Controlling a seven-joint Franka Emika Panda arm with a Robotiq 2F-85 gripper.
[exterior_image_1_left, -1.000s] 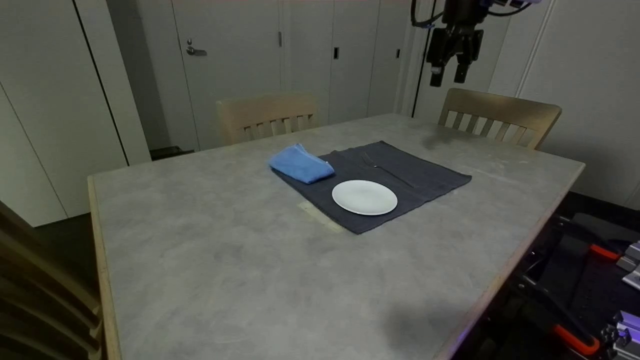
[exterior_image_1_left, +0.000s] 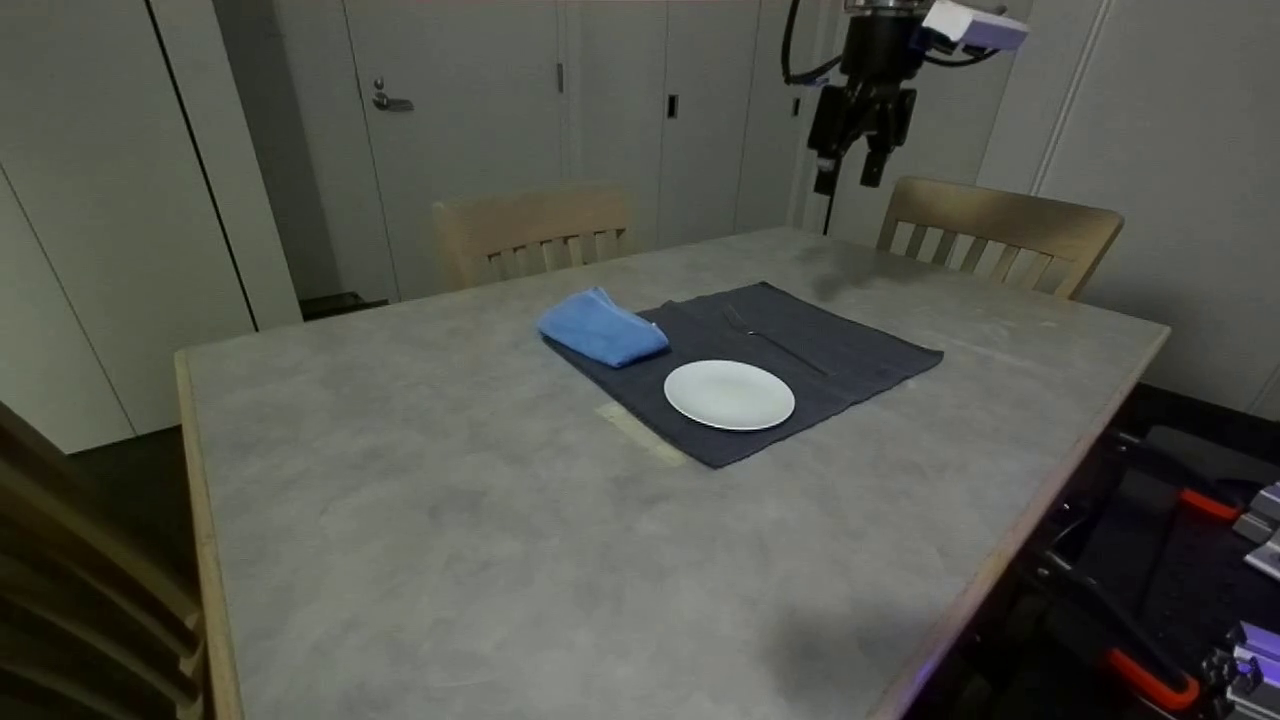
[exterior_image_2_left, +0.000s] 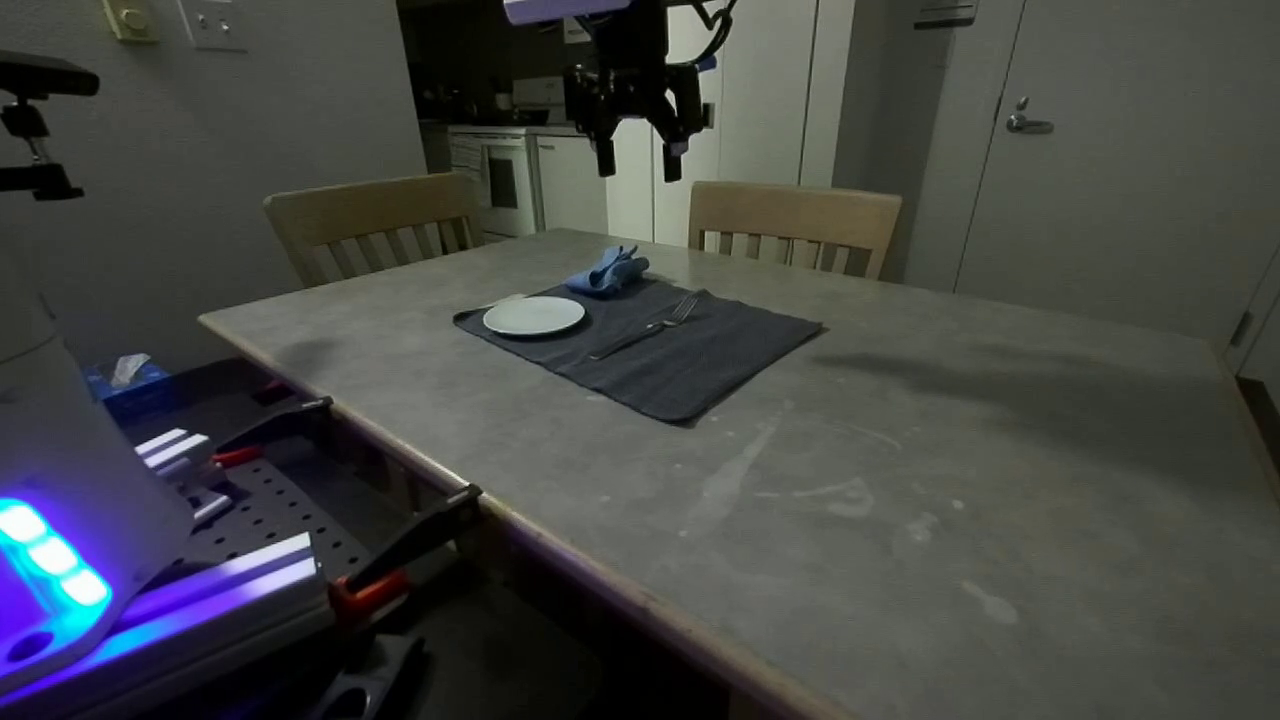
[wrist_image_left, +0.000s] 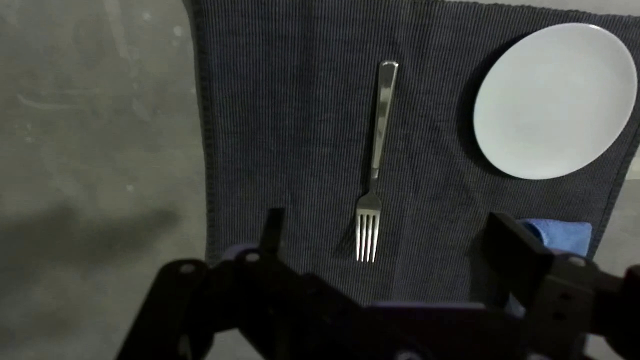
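High above the far part of the table, my gripper (exterior_image_1_left: 847, 186) is open and empty; exterior view 2 also shows the gripper (exterior_image_2_left: 639, 172) with its fingers apart. Beneath it in the wrist view lies a metal fork (wrist_image_left: 381, 120), tines toward my gripper, flat on a dark grey placemat (wrist_image_left: 270, 120). A round white plate (wrist_image_left: 555, 102) rests on the same mat, to the fork's right in that view. The folded blue cloth (exterior_image_1_left: 603, 328) sits on the mat's corner. One of my fingers partly hides the cloth (wrist_image_left: 561, 235) in the wrist view.
The grey table (exterior_image_1_left: 456, 516) is bare around the mat. Wooden chairs (exterior_image_1_left: 1005, 226) stand at its edges. Clamps with orange parts (exterior_image_2_left: 381, 588) grip the robot-side edge, near the robot's base (exterior_image_2_left: 60, 480).
In exterior view 1 my gripper has moved left and slightly lower. Fork, plate, cloth and mat look unmoved.
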